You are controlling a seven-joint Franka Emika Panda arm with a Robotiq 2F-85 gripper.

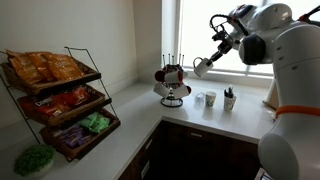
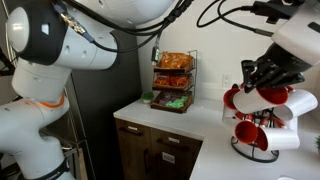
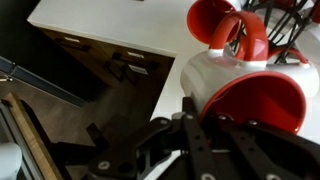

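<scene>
A white mug with a red inside and a red handle fills much of the right half of the wrist view. My gripper is shut on its near rim. In exterior view 1 the held mug hangs tilted in the air below the gripper, in front of the window and above the counter. A dark wire rack with red and white mugs stands to its left. In exterior view 2 the rack's mugs overlap the gripper area, so the gap between them is hard to judge.
White cups and a pen cup stand on the counter right of the rack. A tiered snack shelf and a green plant are at the left. The counter between shelf and rack is clear.
</scene>
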